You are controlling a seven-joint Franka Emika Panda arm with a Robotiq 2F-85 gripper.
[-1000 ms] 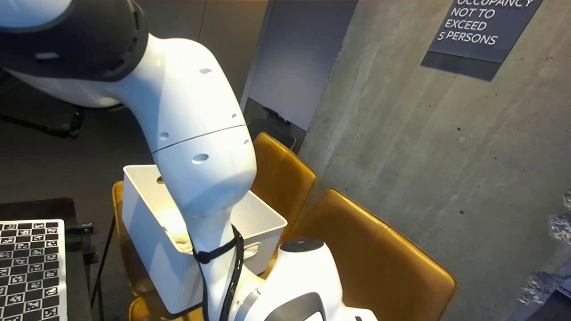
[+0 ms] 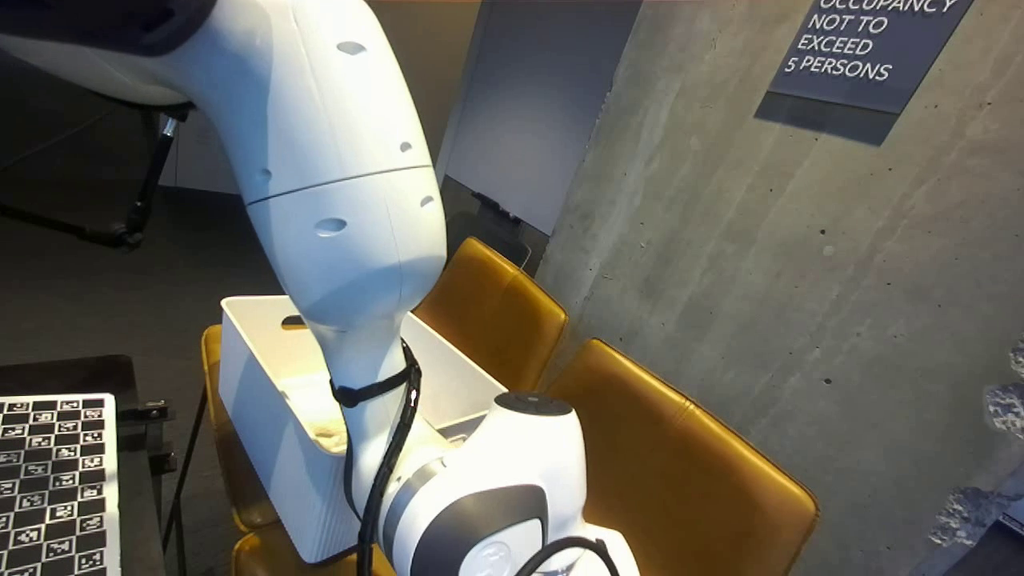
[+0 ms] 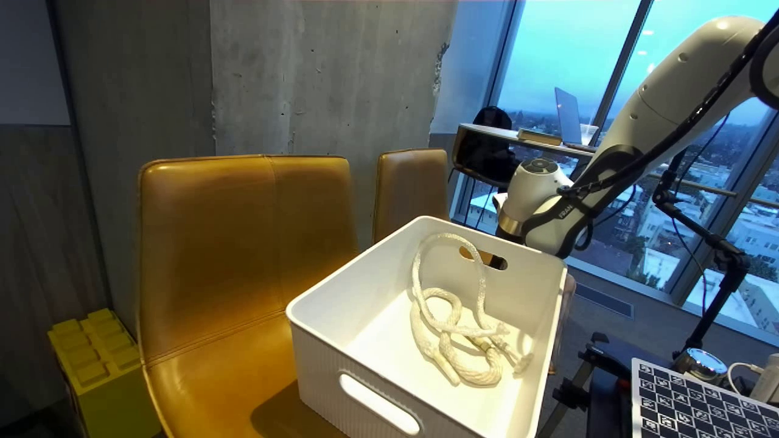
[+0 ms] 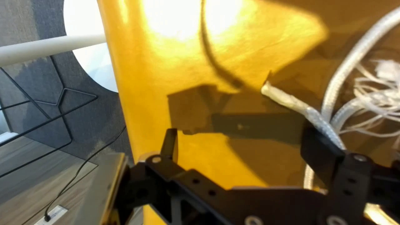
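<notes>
In the wrist view my gripper stands open above a tan leather chair seat (image 4: 202, 157), with its fingers wide apart and nothing held. White rope (image 4: 343, 75) lies on the right part of that seat; one bound end (image 4: 283, 98) points into the space ahead of the fingers. The right finger (image 4: 318, 150) overlaps part of the rope in this view, and whether they touch I cannot tell. Frayed strands (image 4: 378, 101) spread at the far right. More white rope (image 3: 449, 321) sits coiled inside a white bin (image 3: 343, 328). Both exterior views leave my fingers unseen.
The bin stands on a chair, beside the tan chair (image 3: 248, 248) with white rope on its seat. A concrete wall (image 2: 768, 269) rises behind the chairs. A checkered board (image 2: 58, 490) lies at the left in exterior view 1. The seat's edge drops to the floor (image 4: 41, 165).
In exterior view 1 my arm has shifted up and a little to the left. Its wrist joint now covers the bin's near right corner, which was visible before. Bin and chairs have stayed put.
</notes>
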